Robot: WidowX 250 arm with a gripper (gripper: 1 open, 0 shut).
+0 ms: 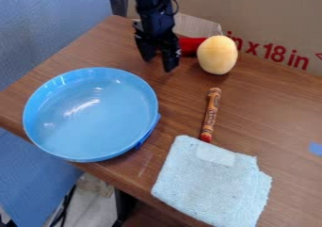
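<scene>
My dark gripper (158, 52) hangs low at the back of the table, behind the blue plate (90, 89) and left of a yellow egg-shaped object (217, 56). Its two fingers point down and appear apart, with nothing visible between them. A red item (191, 45) lies just behind the gripper, partly hidden by it and by the yellow object. An orange candy tube (212, 113) lies lengthwise right of the plate, and a light blue folded cloth (210, 188) is at the front right.
The wooden table (283, 113) has free room on the right and at the back left. A cardboard box (265, 19) stands along the back. The table's left edge drops to blue fabric.
</scene>
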